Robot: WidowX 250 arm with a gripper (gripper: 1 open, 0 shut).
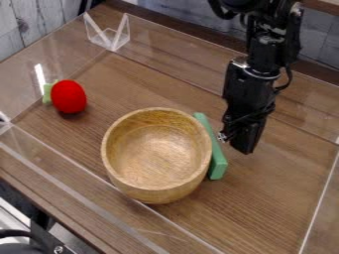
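My black gripper (pixel 229 137) reaches down from the top right to just right of a flat green bar (pixel 213 149); whether its fingers are open or shut is hard to tell. The bar lies on the wooden table against the right side of a wooden bowl (pixel 155 157), which is empty.
A red round object (pixel 69 97) lies at the left, with a small pale green item (pixel 47 95) beside it. A clear, wire-like object (pixel 111 32) is at the upper left. The right and front right of the table are bare.
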